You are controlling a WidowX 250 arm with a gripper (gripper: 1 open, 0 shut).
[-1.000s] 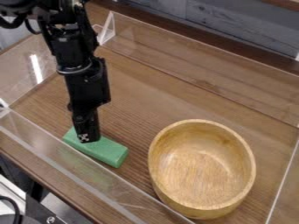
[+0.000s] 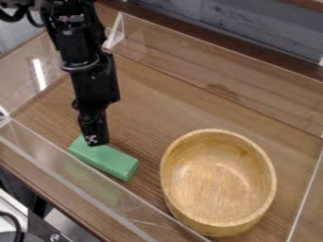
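A black gripper (image 2: 96, 132) points down at the left of the view, its tips just above a green rectangular block (image 2: 111, 163). The gripper looks shut, with nothing visible between its fingers. The block lies on the wooden surface near the front edge, partly behind the gripper's tips.
A round, empty, pale wooden bowl (image 2: 217, 180) stands to the right of the block. The wooden tabletop (image 2: 202, 95) is clear behind both, with clear plastic edging along the left front and a raised board at the back.
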